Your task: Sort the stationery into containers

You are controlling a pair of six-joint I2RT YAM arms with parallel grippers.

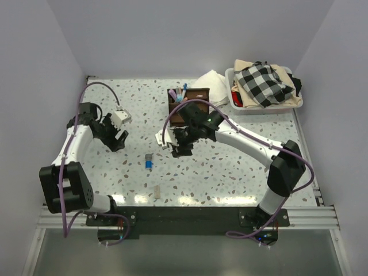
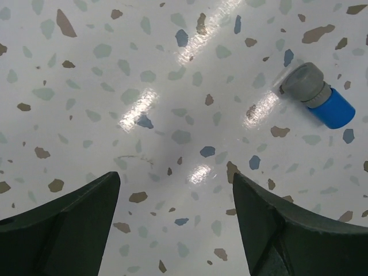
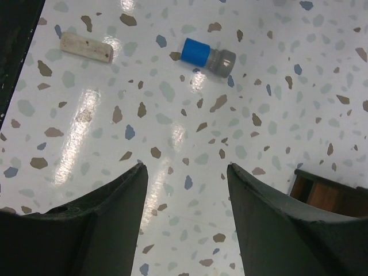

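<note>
A grey-capped blue bottle (image 1: 148, 161) lies on the speckled table, also in the left wrist view (image 2: 326, 106) and right wrist view (image 3: 201, 54). A pale bar (image 1: 157, 191), like an eraser (image 3: 86, 48), lies nearer the front edge. My left gripper (image 1: 118, 138) hangs open at the left, left of the bottle, nothing between its fingers. My right gripper (image 1: 181, 150) is open right of the bottle, nothing between its fingers. Behind it, a brown wooden organizer (image 1: 199, 94) holds pens and other stationery.
A white bin (image 1: 290, 103) with folded cloths stands at the back right, beside a white cloth (image 1: 214, 83). The table's front edge is a dark strip (image 1: 183, 213). The right middle of the table is mostly clear.
</note>
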